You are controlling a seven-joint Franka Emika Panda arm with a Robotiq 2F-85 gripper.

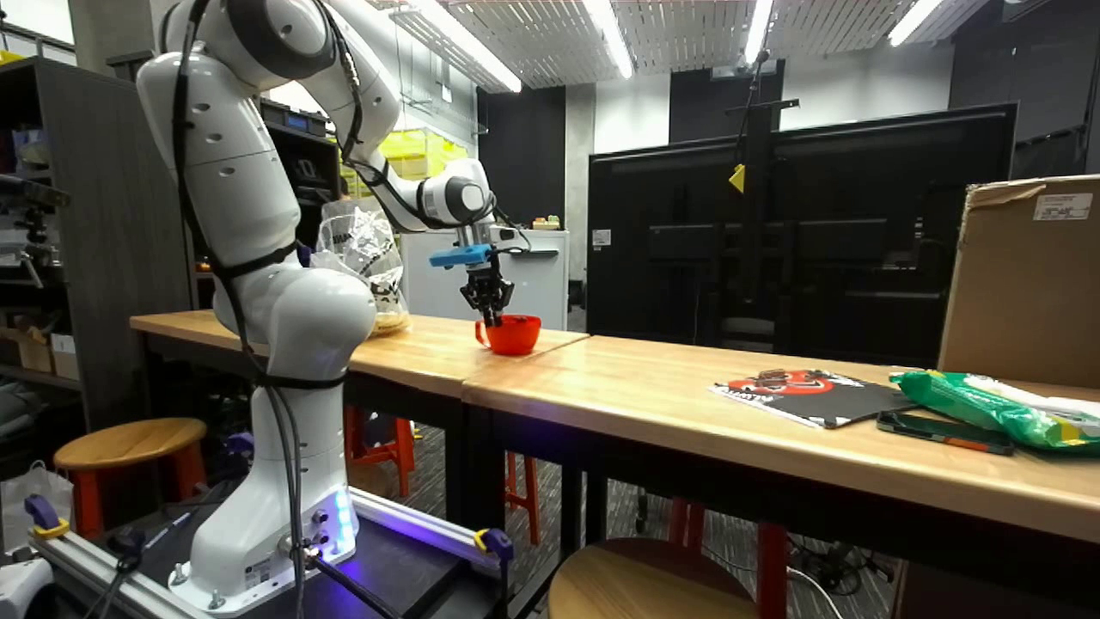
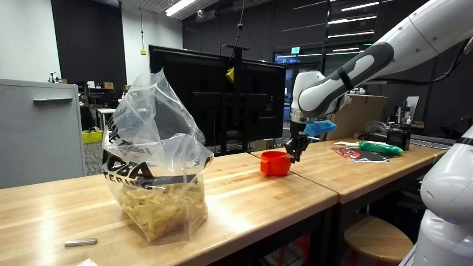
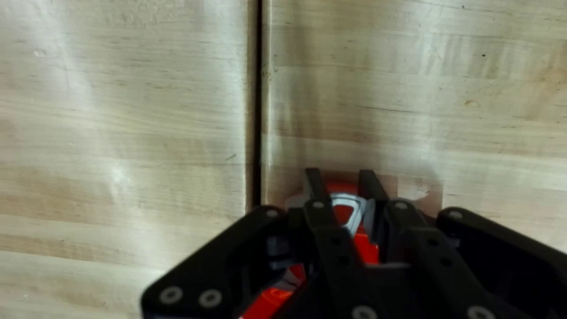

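Observation:
A red-orange cup (image 1: 516, 335) with a side handle stands on the wooden table, close to the seam between two tabletops. My gripper (image 1: 492, 315) points down at its rim. In the wrist view, a pale grey looped piece (image 3: 358, 208), which looks like a utensil's handle, lies between the black fingers, and the gripper is shut on it. Red parts of the cup show below and behind the fingers. From the other side, a bit of grey shows at the rim of the cup (image 2: 275, 167) beside the gripper (image 2: 292, 156). The cup's inside is mostly hidden.
A clear plastic bag of chips (image 2: 162, 204) stands on the same tabletop, with a small metal bar (image 2: 80, 242) near it. Farther along lie a black-and-red folder (image 1: 809, 396), a green packet (image 1: 980, 404) and a cardboard box (image 1: 1021, 289). Table between cup and folder is bare.

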